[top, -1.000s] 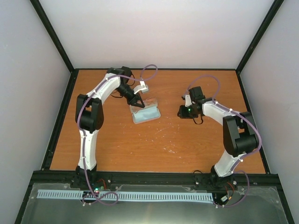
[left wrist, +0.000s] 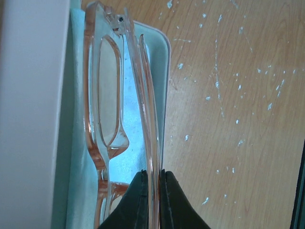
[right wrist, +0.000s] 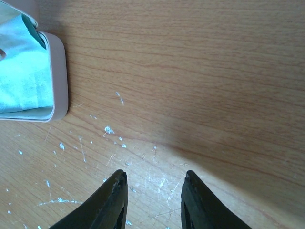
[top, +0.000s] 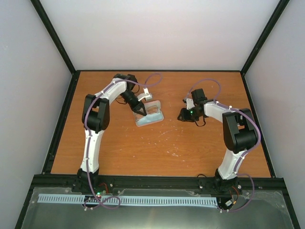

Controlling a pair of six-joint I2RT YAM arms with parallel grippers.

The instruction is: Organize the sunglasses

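In the left wrist view my left gripper is shut on the clear sunglasses (left wrist: 147,109), gripping the folded temples, with the frame hanging over the open case (left wrist: 162,71) lined with blue cloth (left wrist: 133,162). From the top, the case (top: 149,120) sits left of centre under the left gripper (top: 140,110). My right gripper (top: 182,116) is to the right of the case, low over bare wood; in the right wrist view its fingers (right wrist: 200,205) stand apart with nothing between them, and the case (right wrist: 59,76) shows at upper left.
The wooden table (top: 162,152) is clear in front of and behind the case. Black frame rails and walls border it at the back and sides. Light scuff marks lie on the wood beside the case.
My left arm has moved slightly down and right in the top view, toward the front of the case. My right arm has shifted slightly left.
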